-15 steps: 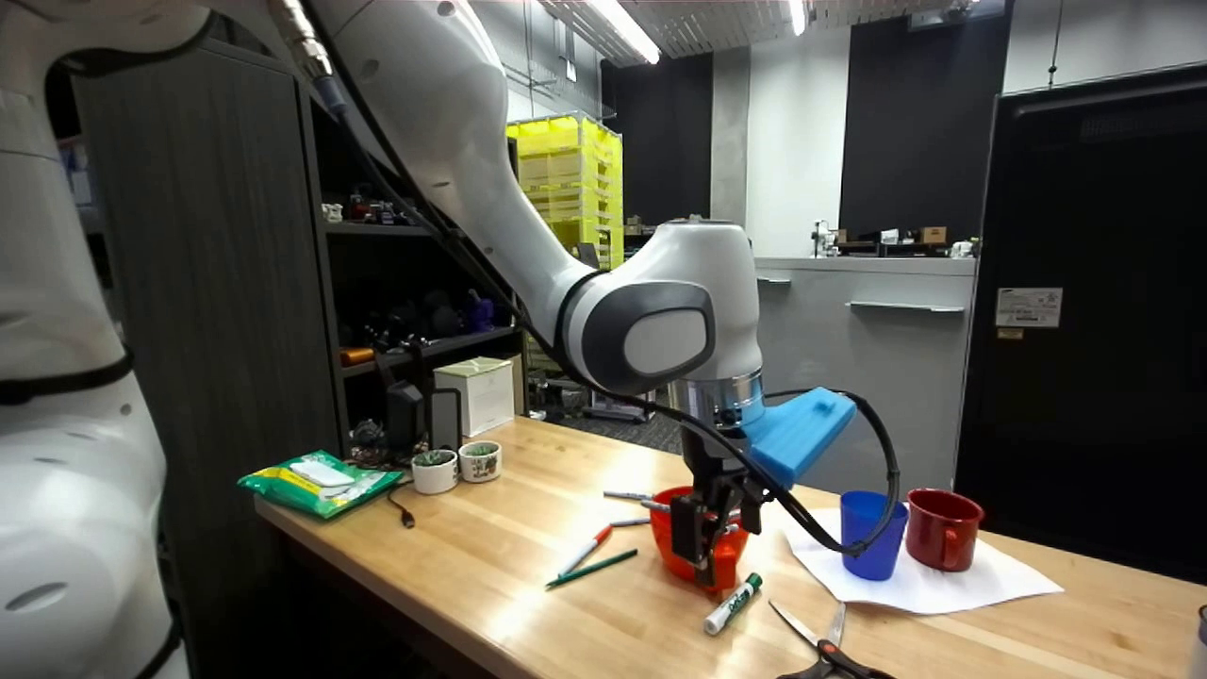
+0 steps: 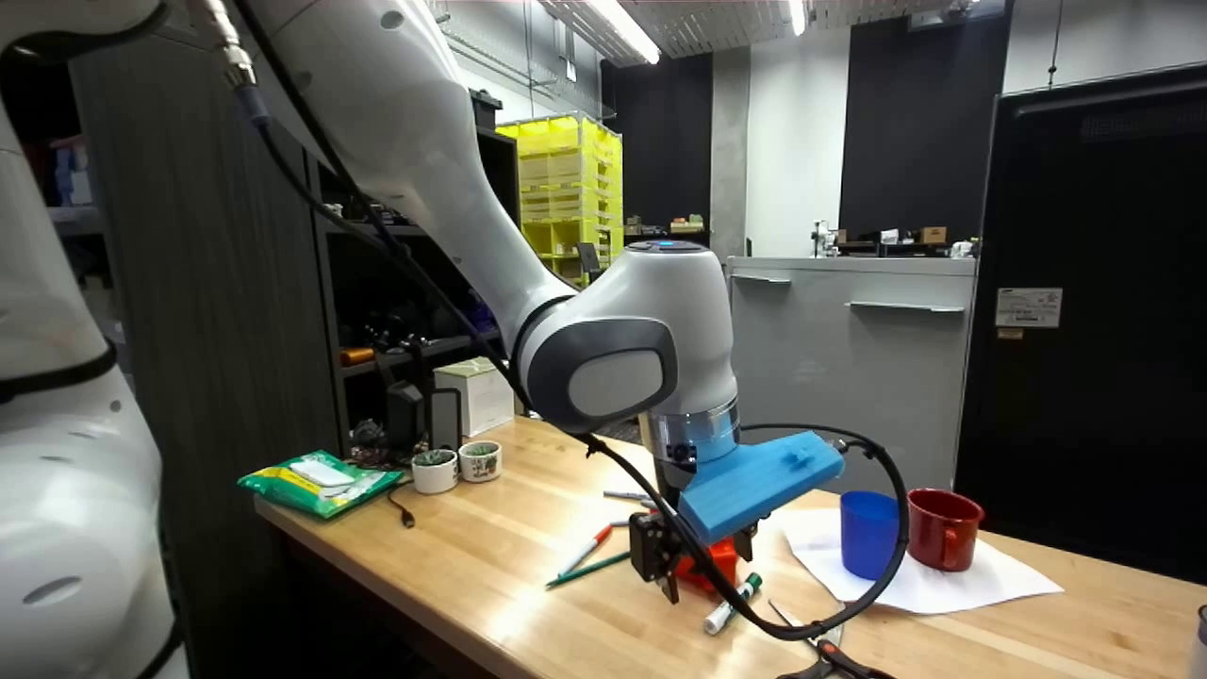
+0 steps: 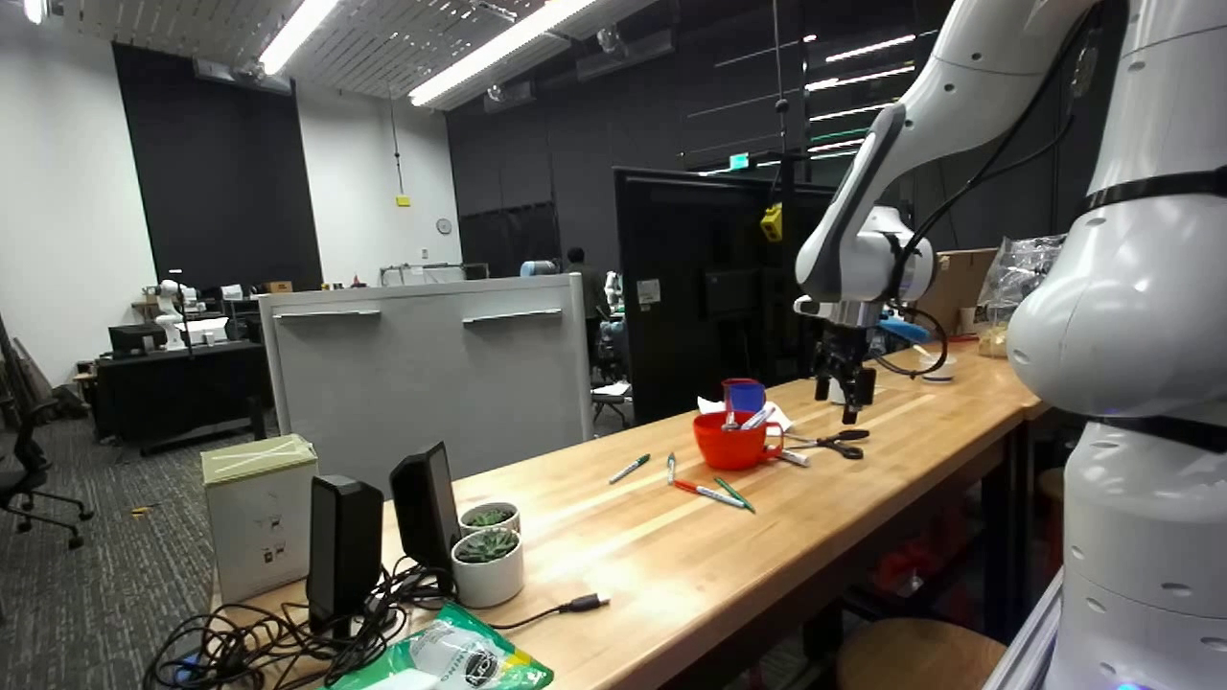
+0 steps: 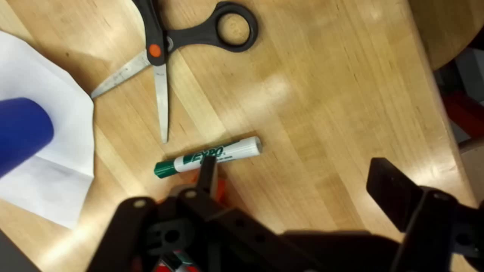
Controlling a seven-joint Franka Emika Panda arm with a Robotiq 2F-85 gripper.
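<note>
My gripper stands open above the table, with nothing held between its fingers. In the wrist view, a white marker with a green cap [image 4: 236, 150] lies just beyond the left finger [image 4: 207, 174], which overlaps its lower edge. A red mug [image 3: 727, 447] on the table has markers standing in it. From exterior view 1, my gripper hides much of that mug; in the wrist view only bits of red show around the left finger. More pens, including a red-and-white marker [image 3: 704, 493] and a green one [image 3: 733, 494], lie loose beside the mug.
Open scissors [image 4: 155, 47] lie close to the green-capped marker. A blue cup [image 2: 867, 538] and a dark red mug [image 2: 945, 530] stand on white paper [image 2: 996, 577]. Small potted plants [image 3: 488, 565] and speakers are farther off. Bare wood lies toward the table's near edge.
The arm has moved left and somewhat lower in exterior view 1, with the gripper turned. The red mug is now more hidden behind it. The green-capped marker and scissors have stayed put.
</note>
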